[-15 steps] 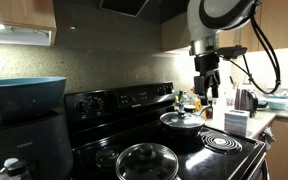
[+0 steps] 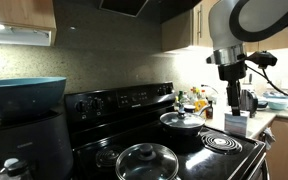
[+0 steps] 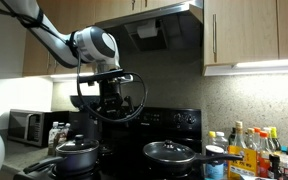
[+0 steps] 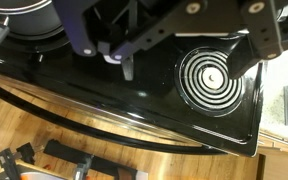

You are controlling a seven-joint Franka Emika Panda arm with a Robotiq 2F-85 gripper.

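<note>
My gripper (image 2: 232, 98) hangs over the right side of the black stove (image 2: 198, 161), well above its top. In the wrist view two dark fingers (image 4: 127, 68) stand wide apart with nothing visible between them, and below them lies a bare coil burner (image 4: 210, 82). A lidded pan (image 2: 147, 163) sits at the front left of the stove in exterior view 1. Another lidded pan (image 2: 182, 120) stands toward the back, left of my gripper. Exterior view 2 shows a lidded pot (image 3: 76, 155) and a pan (image 3: 171, 153) with a long black handle.
Several bottles (image 3: 250, 150) crowd the counter at the right in exterior view 2. A large blue bowl (image 2: 24, 95) rests on a dark appliance (image 2: 29, 140) left of the stove. A microwave (image 3: 26, 125) stands on the far counter. Overhead are wooden cabinets (image 3: 239, 35).
Over the last second the arm has swung to the right in exterior view 1, away from the back pan. The pans are where they were.
</note>
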